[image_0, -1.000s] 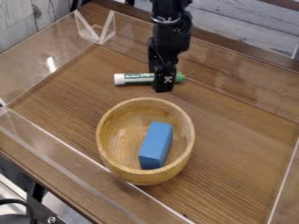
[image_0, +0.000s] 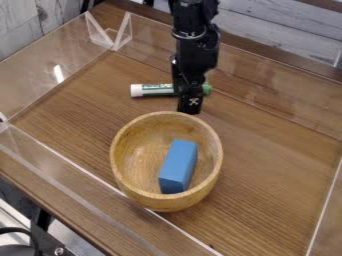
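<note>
A black robot gripper (image_0: 190, 95) hangs from the top centre, its tips low over the tabletop just behind a light wooden bowl (image_0: 138, 152). A green and white marker-like stick (image_0: 154, 90) lies behind the bowl, passing behind the gripper. The gripper's tips are small and dark; whether they are open or shut, or touch the stick, I cannot tell. A blue block (image_0: 179, 166) lies inside the bowl, toward its right side.
The wooden tabletop (image_0: 274, 180) is clear to the right and at the left of the bowl. Raised edges bound it at the left and back. A dark cable shows at the lower left corner.
The gripper has come down slightly and toward the front, nearer the bowl's back rim. The stick and the bowl with its blue block look unmoved.
</note>
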